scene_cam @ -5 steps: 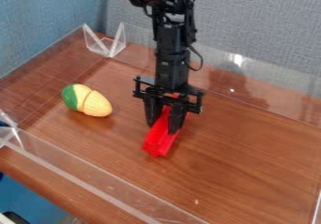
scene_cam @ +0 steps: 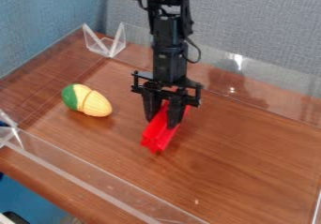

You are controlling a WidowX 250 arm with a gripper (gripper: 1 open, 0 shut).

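Note:
My black gripper [scene_cam: 163, 111] is down at the middle of the wooden table [scene_cam: 245, 162], shut on a red object [scene_cam: 160, 135] that lies slanted on the surface, its near end toward the front. The fingers hide part of the red object. A toy corn [scene_cam: 89, 101], yellow with a green end, lies to the left, apart from the gripper.
Clear plastic walls [scene_cam: 264, 82] border the table at the back and along the front left, with transparent corner pieces [scene_cam: 104, 44] at the left. Free wood surface lies to the right and behind the corn.
My gripper and the red object have shifted very slightly upward in the view, toward the back. The corn has not moved.

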